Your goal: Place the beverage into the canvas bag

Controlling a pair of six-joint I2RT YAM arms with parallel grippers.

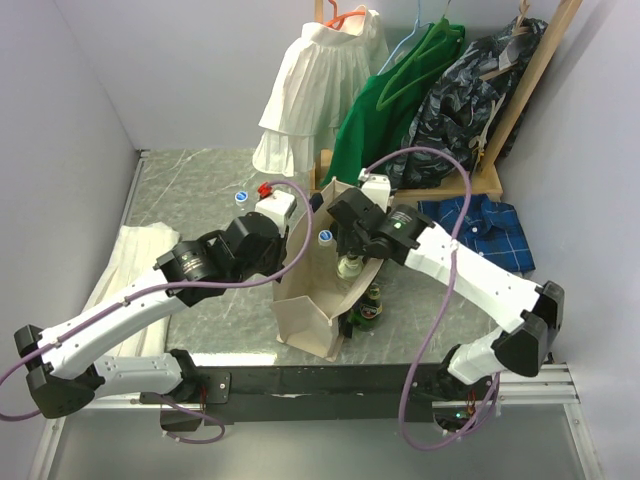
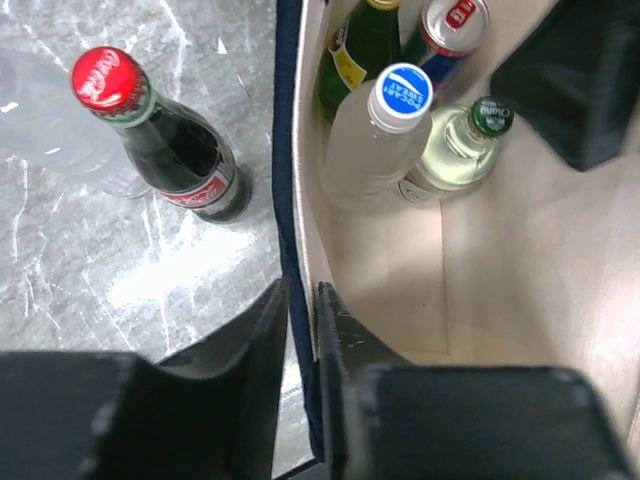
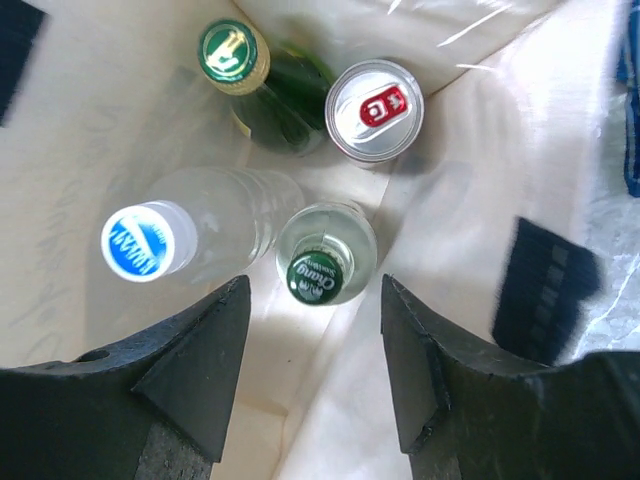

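The pale canvas bag (image 1: 306, 320) stands open mid-table. Inside it, the right wrist view has a clear bottle with a green Chang cap (image 3: 315, 276), a white-and-blue-capped Pocari bottle (image 3: 150, 241), a green bottle (image 3: 232, 58) and a can (image 3: 374, 110). My right gripper is open above the Chang bottle, touching nothing. At the bag's left wall, the fingers of my left gripper straddle the navy-trimmed rim, slightly parted. Outside that wall stand a red-capped Coca-Cola bottle (image 2: 175, 150) and a clear bottle (image 2: 60, 125).
A green bottle (image 1: 367, 306) stands right of the bag. Folded blue plaid cloth (image 1: 480, 232) is at the right, white cloth (image 1: 137, 262) at the left. Hanging clothes (image 1: 330, 80) line the back. Bare tabletop (image 1: 215, 330) shows in front of the left arm.
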